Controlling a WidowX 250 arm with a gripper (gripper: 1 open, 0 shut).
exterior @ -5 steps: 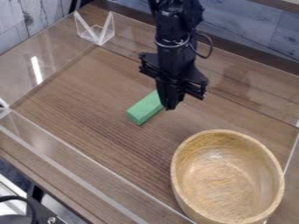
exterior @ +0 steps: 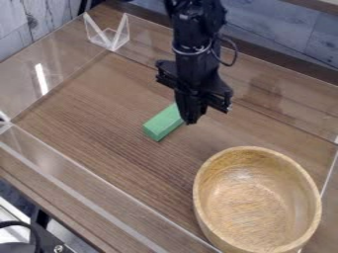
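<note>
A black robot arm reaches down from the top middle, its gripper (exterior: pixel 191 107) over the wooden table. A green rectangular block (exterior: pixel 162 124) lies flat just left of and below the gripper, its far end close to or partly behind the gripper's body. The fingertips are dark and small in this view, so I cannot tell whether they are open or shut, or whether they touch the block.
A large pale wooden bowl (exterior: pixel 258 156) takes up the lower right. Clear plastic pieces sit at the upper left and left edge. A black cable lies at the bottom left. The table's left and middle are mostly clear.
The gripper has shifted very slightly around the same spot. The block and bowl have not visibly moved.
</note>
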